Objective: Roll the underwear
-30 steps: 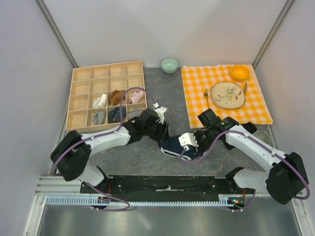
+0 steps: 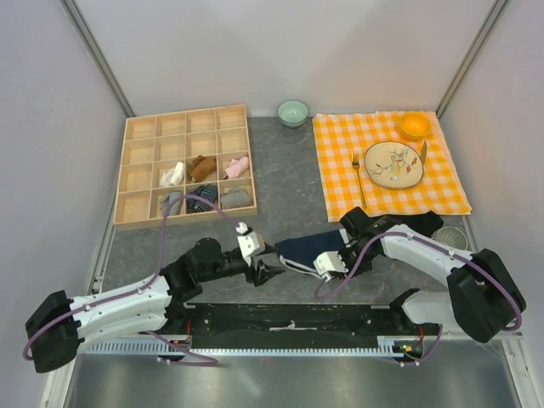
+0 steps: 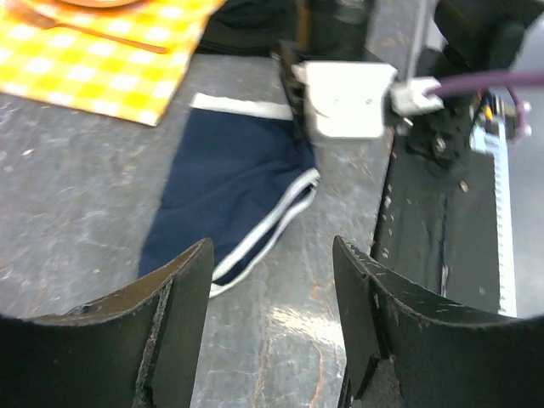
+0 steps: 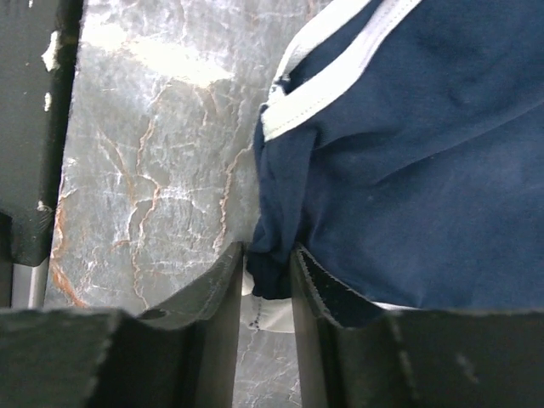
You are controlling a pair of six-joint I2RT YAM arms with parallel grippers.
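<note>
Dark navy underwear (image 2: 306, 246) with white bands lies on the grey surface, creased, a white band along its lower edge. My left gripper (image 2: 263, 263) stands at its lower left; in the left wrist view its fingers (image 3: 174, 323) are apart with nothing held, short of the cloth. My right gripper is down at the cloth's folded corner, fingertips close together around a gathered bit of navy fabric; whether it grips it is unclear.
A wooden divided box (image 2: 136, 153) with rolled cloths is upper left; a checked mat (image 2: 340, 127) with plate, fork and an orange bowl is upper right. Dark cloth (image 2: 421, 223) lies right of the underwear.
The left arm has pulled back toward the lower left, away from the cloth. The right gripper has moved down and toward the front, to the underwear's near corner.
</note>
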